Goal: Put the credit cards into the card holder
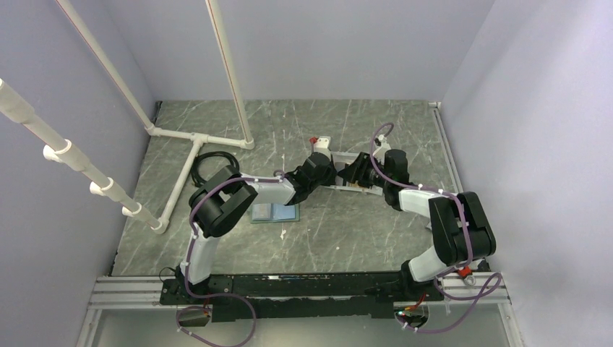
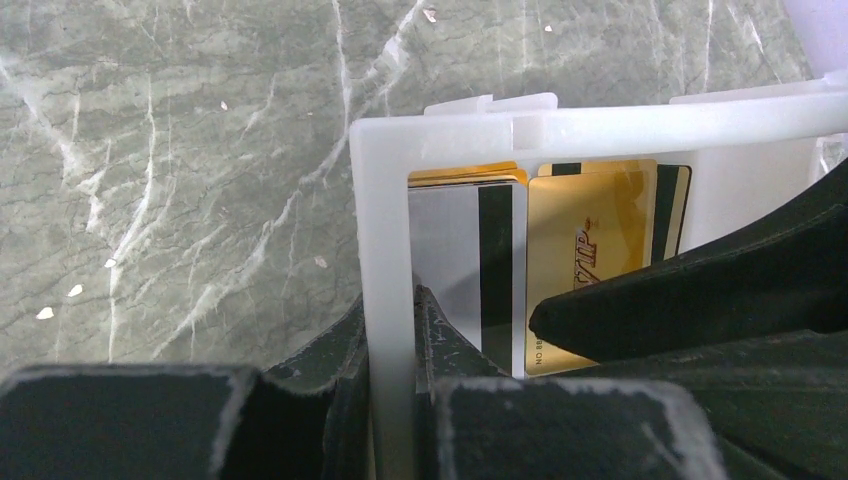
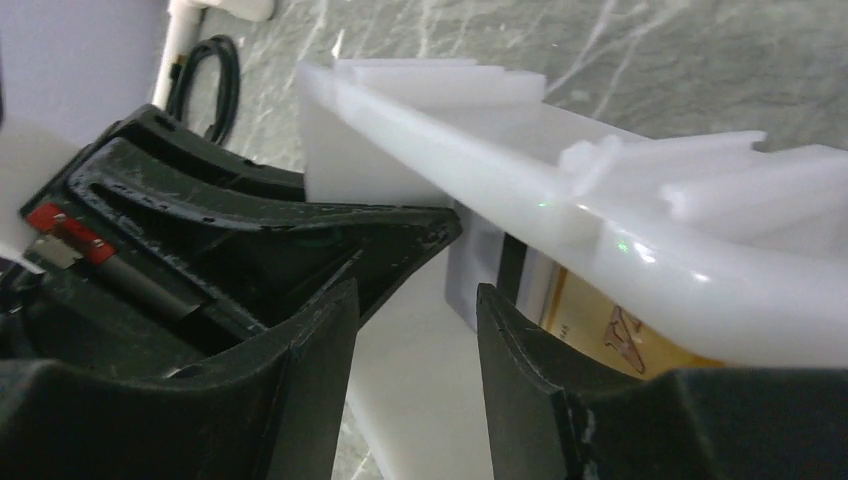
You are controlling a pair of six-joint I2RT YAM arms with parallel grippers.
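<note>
A white box (image 2: 440, 140) holds two stacks of cards. A silver card with a black stripe (image 2: 450, 250) tops one stack, and a gold VIP card (image 2: 560, 215) tops the other. My left gripper is shut on the box's side wall, one finger on each face. My right gripper is over the box with its fingers apart, near the silver card. No card shows clearly between them. What looks like the card holder (image 1: 275, 219), a flat teal-edged tray with pale panels, lies left of the box, partly under my left arm.
White pipes (image 1: 177, 188) and a coiled black cable (image 1: 196, 168) stand at the left. My two grippers are very close together over the box. The grey marble table is free in front of the box and behind it.
</note>
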